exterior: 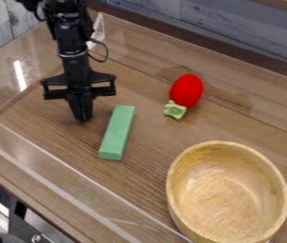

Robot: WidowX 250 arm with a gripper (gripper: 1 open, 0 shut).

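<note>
My black arm hangs from the top left, and its gripper (79,97) is low over the wooden table at the middle left, with no object visible at its fingertips; it looks shut, though the fingers are small and dark. To its right lies a long green block (116,133), apart from it. Farther right are a red oval object (185,90) and a small light-green piece (174,111) just below that.
A large tan bowl (227,190) fills the lower right. The table (51,161) is clear at the lower left and along the back right. Dark cables show at the bottom left corner.
</note>
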